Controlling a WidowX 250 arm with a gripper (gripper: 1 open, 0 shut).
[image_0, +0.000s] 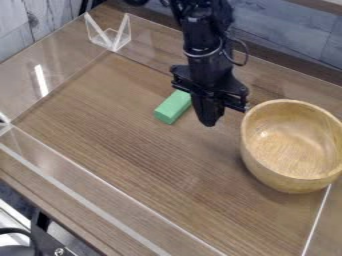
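Note:
My gripper (210, 108) hangs over the middle of the table, shut, with nothing showing between its fingers. Just left of it a green block (175, 106) lies on the wood, its upper end partly behind the gripper. To the right sits a large tan bowl (287, 145), empty, close beside my gripper.
The wooden table (120, 160) is clear to the left and in front. A clear plastic V-shaped piece (110, 32) stands at the back left, near the table's raised edge. Walls run along the back and left.

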